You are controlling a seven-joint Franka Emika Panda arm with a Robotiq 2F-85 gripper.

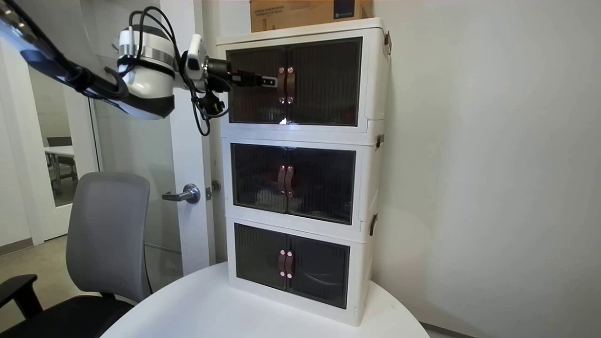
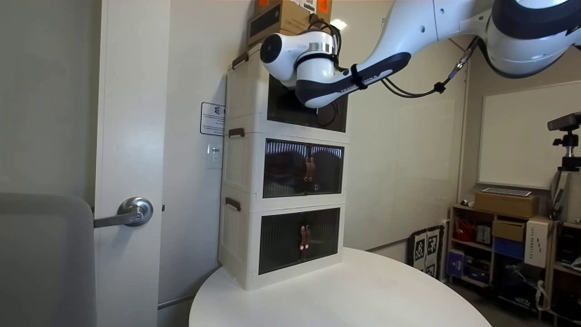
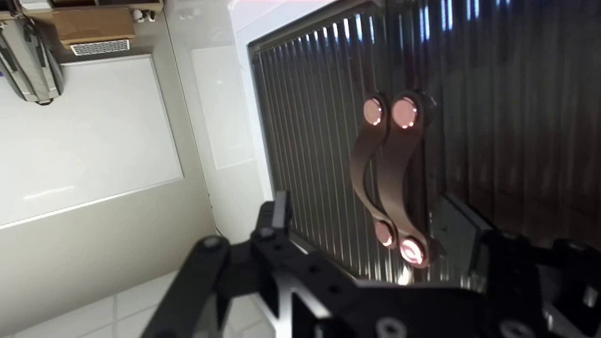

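A tall white three-tier cabinet has dark ribbed doors on each tier, all closed. At the middle of the top pair hang two brown leather handles, the left door's and the right door's. My gripper reaches in from the left, its tip close to these handles. The wrist view shows the gripper's fingers standing apart, one finger on the left and the other on the right. Both straps appear between them, not clasped. In exterior view 2 the arm hides the gripper and the top handles.
A cardboard box sits on the cabinet. The cabinet stands on a round white table, whose visible top is otherwise bare. A grey chair and a door lever are on the left. A wall is close on the right.
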